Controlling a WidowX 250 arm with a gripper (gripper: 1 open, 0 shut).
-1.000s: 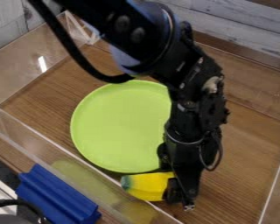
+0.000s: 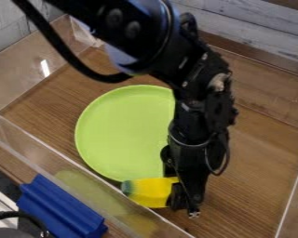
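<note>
My black gripper [image 2: 179,193] is low at the front of the wooden-floored box, shut on a yellow object with a green end [image 2: 151,191], which looks like a toy bottle or vegetable. The object lies sideways at the near edge of a lime green plate [image 2: 120,135]; whether it rests on the plate or is just above it, I cannot tell. My wrist and fingers partly hide its right end and the plate's right side.
A clear plastic wall [image 2: 45,152] runs along the near left, with a blue rack [image 2: 59,206] outside it. The wooden floor [image 2: 257,139] is bare to the right and back left.
My gripper and the yellow object have moved slightly up the view, toward the plate, and a little left.
</note>
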